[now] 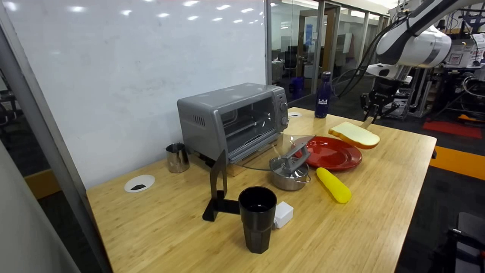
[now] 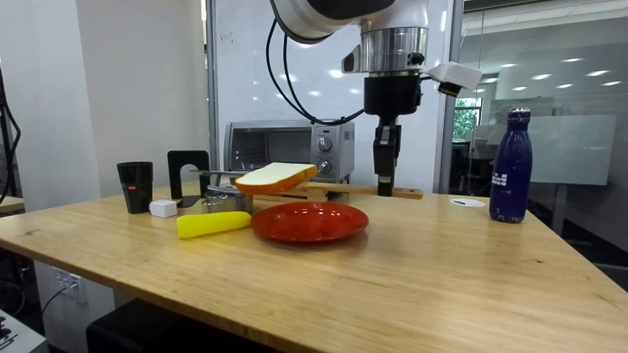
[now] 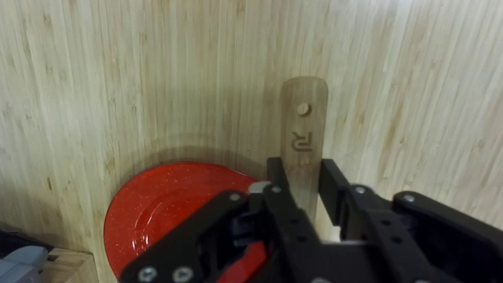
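Observation:
My gripper is shut on the handle of a wooden spatula (image 3: 304,125), whose rounded end with a hole sticks out past the fingers. In exterior view 2 the handle (image 2: 406,192) runs level through the fingers. A slice of bread (image 2: 277,176) rides at the spatula's far end, raised off the table and slightly tilted. The red plate (image 2: 310,234) rests on the table below; in exterior view 1 the bread (image 1: 355,134) appears at the plate's right, overlapping its far edge. Nothing else shows on the plate. The spatula's blade is largely hidden under the bread.
A toaster oven (image 1: 236,120) stands against the whiteboard, its front open. Near the plate are a lidded pot (image 1: 290,176) and a yellow object (image 1: 334,185). A blue bottle (image 2: 510,167) stands at the right. The table's front is clear in exterior view 2.

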